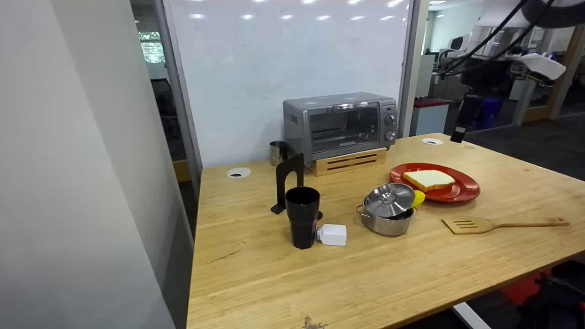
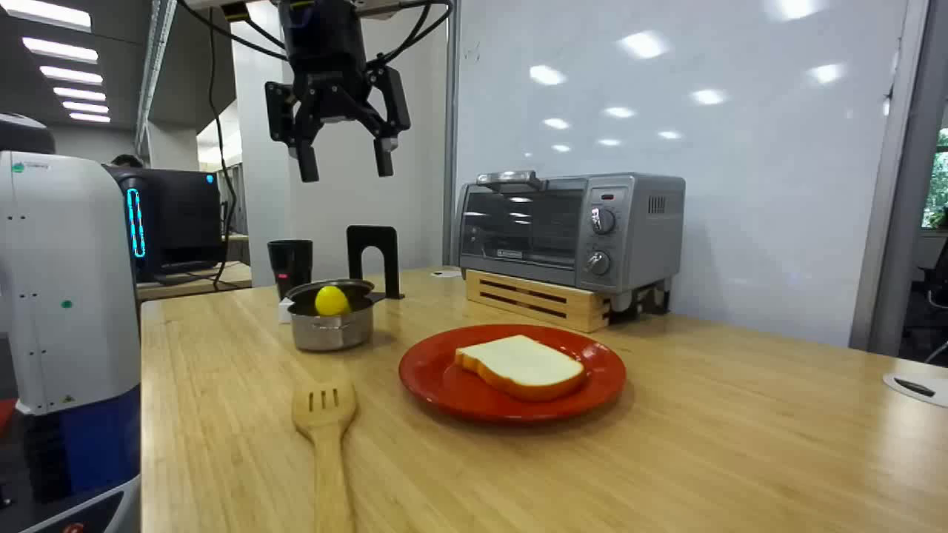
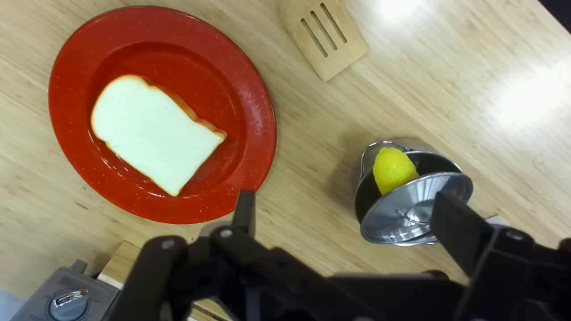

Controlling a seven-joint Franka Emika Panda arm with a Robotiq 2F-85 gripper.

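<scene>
High above the table, my gripper point(image 2: 346, 169) hangs open, its two fingers wide apart with nothing between them. Below, a small steel pot point(image 2: 330, 330) stands on the wood. A yellow lemon point(image 3: 393, 170) pokes out at its rim, and the metal lid point(image 3: 415, 208) leans tilted across the opening beside the fruit. On a red plate point(image 3: 257, 123) lies a white slice of bread point(image 3: 155, 131) with a brown crust. The wooden slotted spatula point(image 1: 471, 225) rests flat on the table near the plate. In the wrist view, one finger partly overlaps the lid's edge.
A grey toaster oven point(image 1: 340, 126) sits on a wooden stand point(image 1: 351, 161) against the whiteboard. Left of the pot are a black cup point(image 1: 302, 219), a white bottle point(image 1: 332, 235), a black bookend point(image 1: 289, 170) and a metal cup point(image 1: 276, 152). The table's front left is clear.
</scene>
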